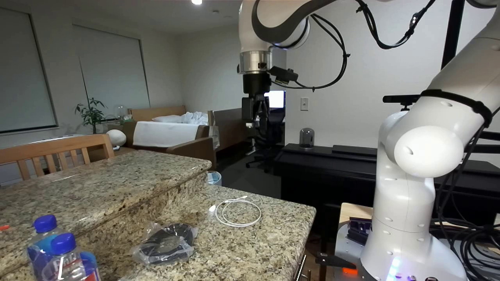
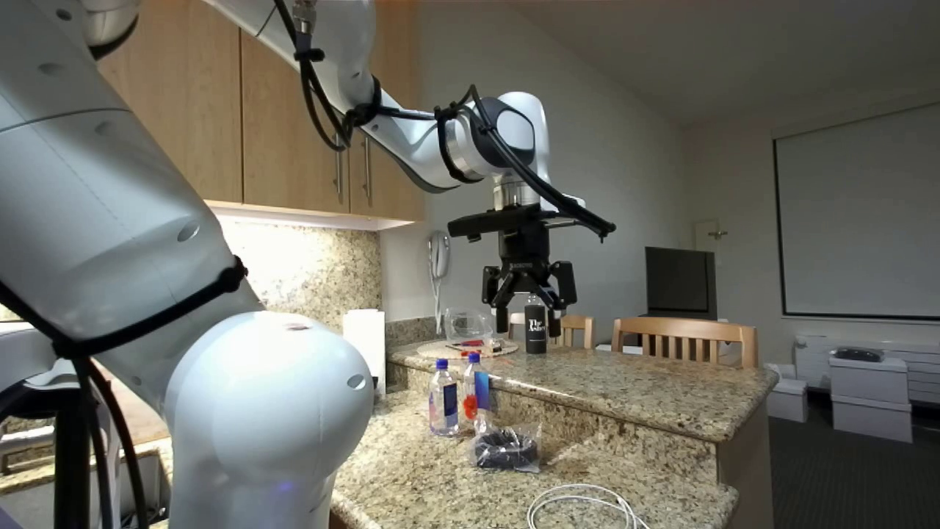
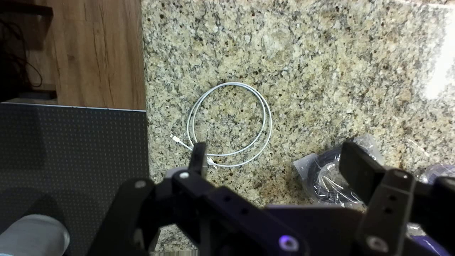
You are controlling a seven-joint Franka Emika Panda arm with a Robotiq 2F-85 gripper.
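Note:
My gripper [image 2: 528, 328] hangs high above the counter, pointing down, its fingers spread apart with nothing between them. A white cable [image 3: 267, 123] lies coiled in a loose ring on the granite, its small connector toward the counter's edge in the wrist view. Beside it rests a black coil in a clear plastic bag [image 3: 326, 183], partly behind one of my fingers [image 3: 360, 168]. From the first exterior view, the cable [image 1: 260, 214] is nearer the counter's outer corner and the bag [image 1: 166, 243] nearer the bottles. My gripper touches neither.
Two blue-capped bottles [image 2: 444, 401] stand by the raised granite ledge [image 2: 608, 375]. On the ledge are a dark bottle [image 2: 535, 328] and a round mat [image 2: 432, 350]. Bare granite surrounds the cable; the counter drops off close by.

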